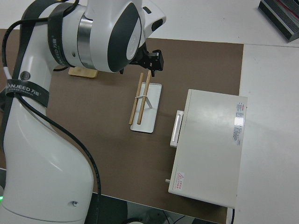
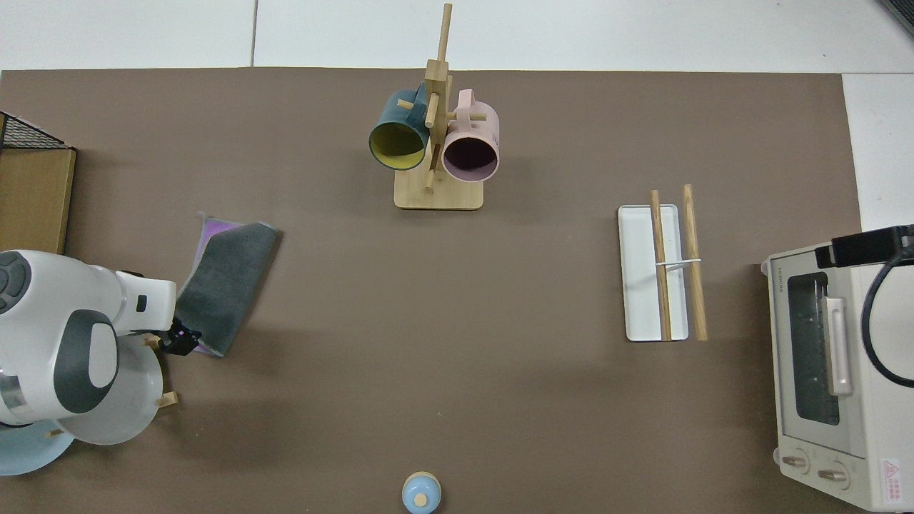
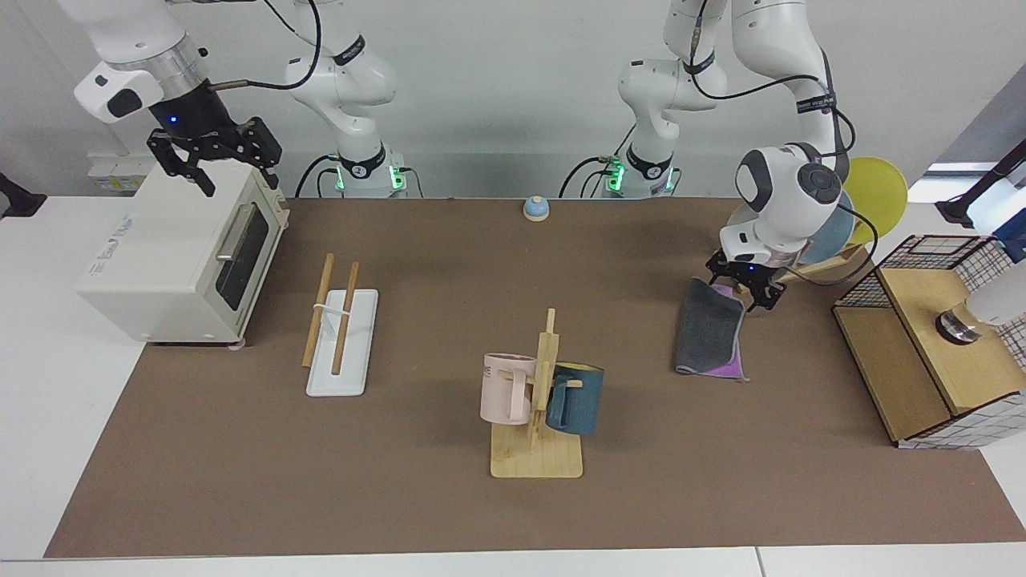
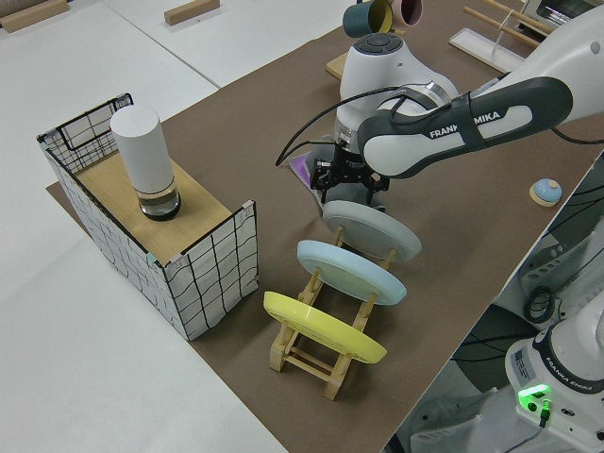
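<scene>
My left gripper (image 3: 757,287) hangs just above the grey and purple cloths (image 2: 226,283), beside the dish rack holding grey (image 4: 371,226), blue (image 4: 349,271) and yellow (image 4: 321,326) plates; whether its fingers are apart is unclear. My right gripper (image 3: 216,159) is raised over the white toaster oven (image 3: 163,270); whether it is open or shut is hard to tell.
A mug tree (image 2: 441,197) with teal and pink mugs stands at the back centre. A white stand with wooden sticks (image 2: 638,274) sits near the oven. A wire shelf (image 3: 904,365) is beside the left arm, and a small blue object (image 2: 420,492) lies up front. The middle is clear.
</scene>
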